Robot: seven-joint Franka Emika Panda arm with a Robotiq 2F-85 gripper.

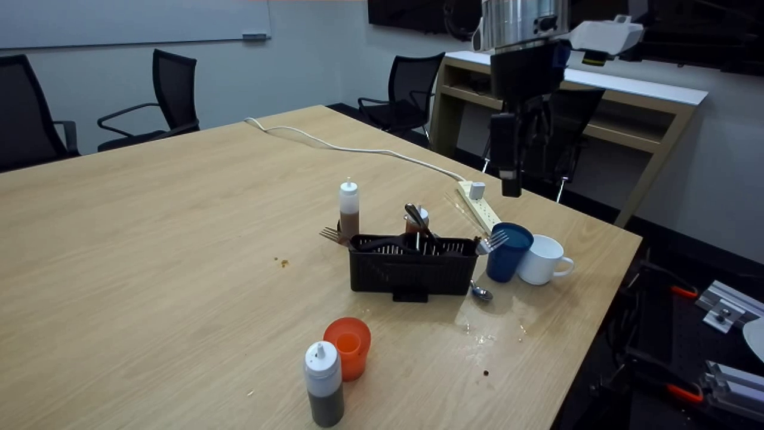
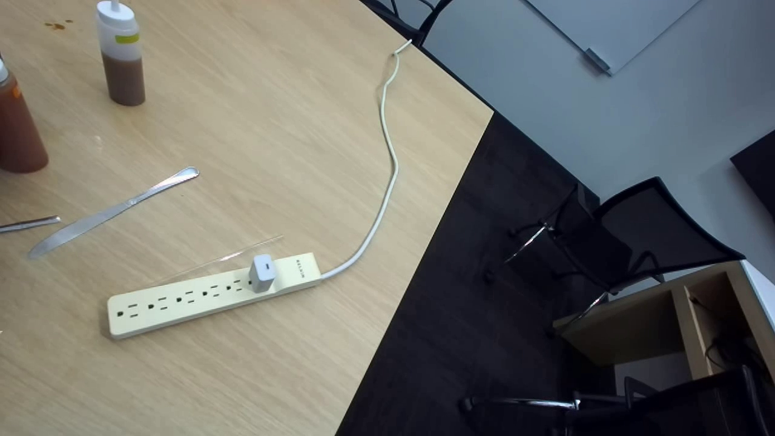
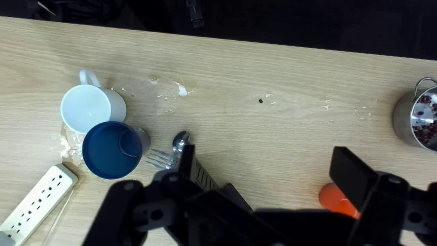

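In exterior view 1 my gripper (image 1: 510,183) hangs in the air above the table's right side, clear of everything on it. The wrist view shows its two black fingers (image 3: 353,177) spread wide apart, with nothing held between them. Below stand a blue cup (image 1: 505,252) and a white mug (image 1: 542,259), close side by side, both upright. Left of them is a black cutlery basket (image 1: 412,276) holding forks and other utensils; my gripper hides most of it in the wrist view. An orange cup (image 1: 348,351) stands nearer the front, beside a squeeze bottle (image 1: 324,387).
A power strip (image 2: 211,294) lies near the table edge, its white cord (image 2: 389,160) running off behind. A knife (image 2: 112,212) and a spoon (image 1: 481,291) lie loose. A metal pot (image 3: 413,117) with dark beans stands at the wrist view's right. The table's left side is mostly clear.
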